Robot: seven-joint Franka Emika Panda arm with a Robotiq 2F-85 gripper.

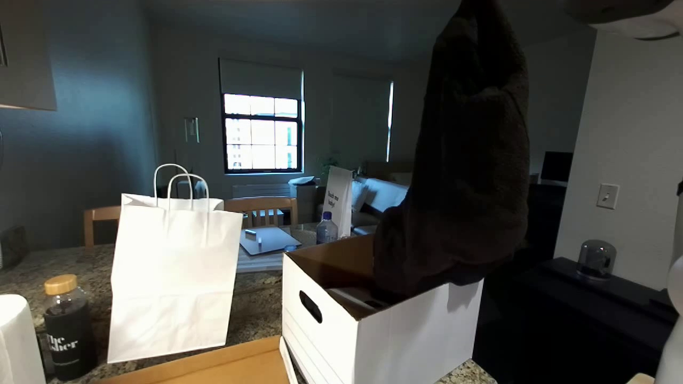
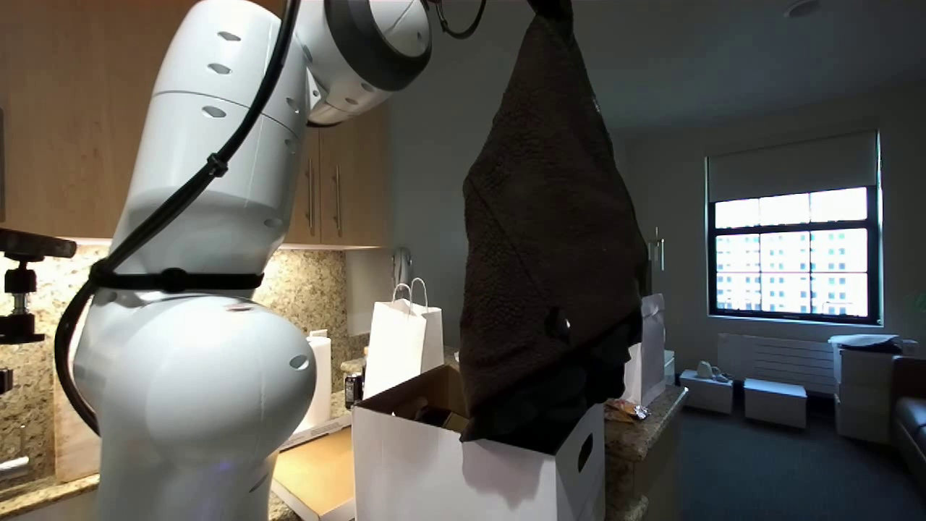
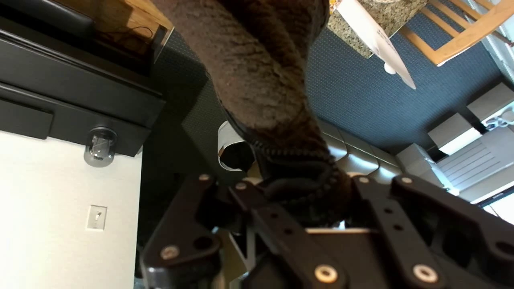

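Observation:
A dark brown fleecy garment [image 2: 547, 217] with a zipper along one edge hangs from my gripper, which is shut on its top end. In the wrist view the bunched cloth [image 3: 260, 86] runs away from between the fingers and hides their tips. The garment's lower end reaches down to the open white box [image 1: 416, 333] and covers part of its opening and one side of its rim. Something dark lies inside the box, mostly hidden. In both exterior views the gripper is cut off at the top.
Left of the box stand a white paper bag [image 1: 173, 281] and a glass bottle [image 1: 67, 326]. A cardboard lid [image 1: 211, 365] lies against the box's side. Behind the box are a plastic bottle [image 1: 326, 229] and another white bag [image 2: 647, 356]. The counter ends beside the box.

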